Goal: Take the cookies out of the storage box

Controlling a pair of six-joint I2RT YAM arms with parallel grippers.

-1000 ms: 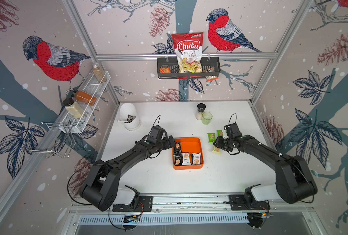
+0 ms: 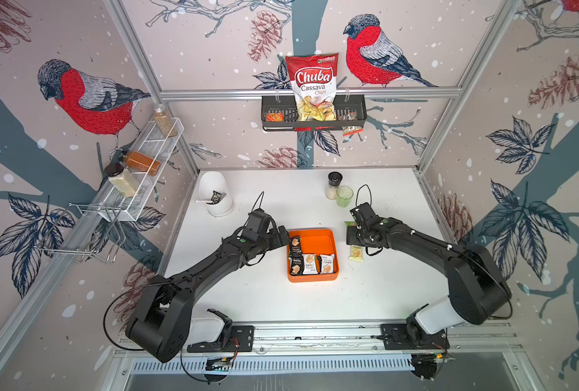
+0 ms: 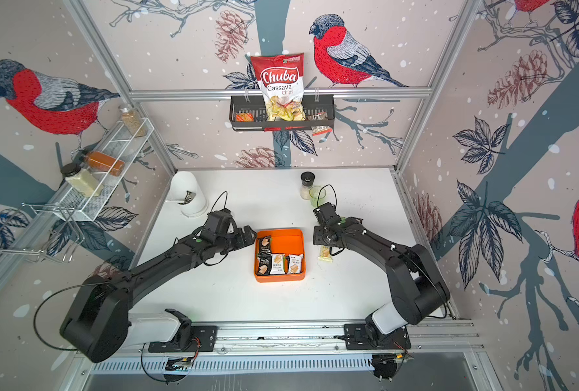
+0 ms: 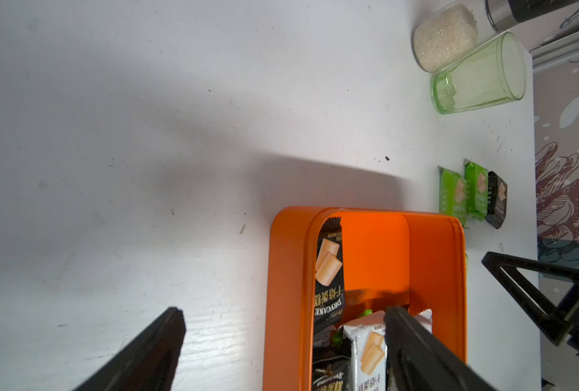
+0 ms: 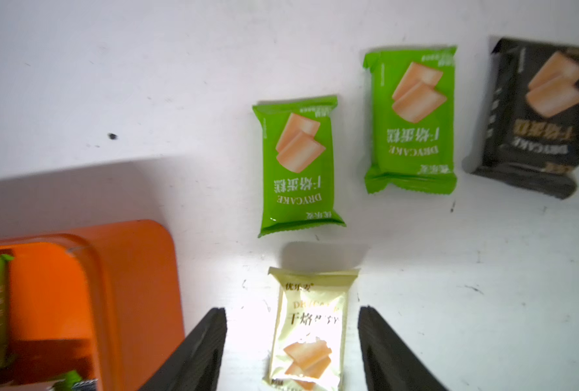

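An orange storage box stands mid-table, holding several black and white cookie packets, such as a black one along its left wall and a white one. My left gripper is open over the box's left wall, nothing between its fingers. Right of the box, my open right gripper hangs over a pale yellow packet lying on the table. Two green packets and a black packet lie flat behind it, in a row in the right wrist view.
A green glass and a black-topped jar stand at the back. A white bin is at the back left. The table's front strip is bare.
My right gripper has shifted left toward the box and slightly up in the view. The yellow packet lies a little left of where it showed a second ago. The left arm is nearly still.
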